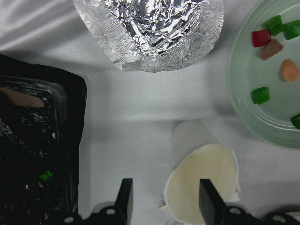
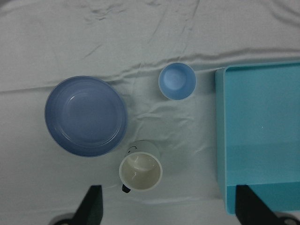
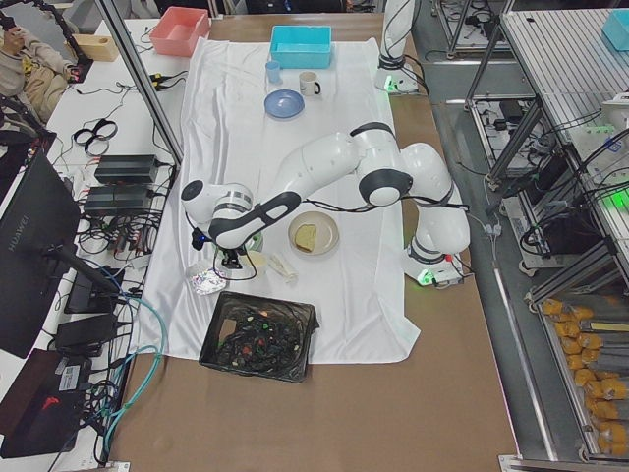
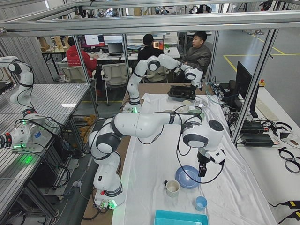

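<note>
My left gripper is open above a paper cup (image 1: 201,183) standing upright, nothing between its fingers. Nearby are a foil dish (image 1: 150,28), a pale green plate (image 1: 253,112) holding small coloured candy-like pieces and a black tray (image 1: 37,145). A beige plate (image 3: 305,247) with a yellowish item sits beside them. In the right wrist view my right gripper is open above the cloth, near a white mug (image 2: 140,171), a blue plate (image 2: 86,116), a small blue cup (image 2: 177,80) and a turquoise bin (image 2: 262,126).
A white cloth (image 3: 364,305) covers the table, with clear room in its middle. Monitors, cables and electronics crowd the side bench, and a red bin (image 3: 179,29) stands at the back.
</note>
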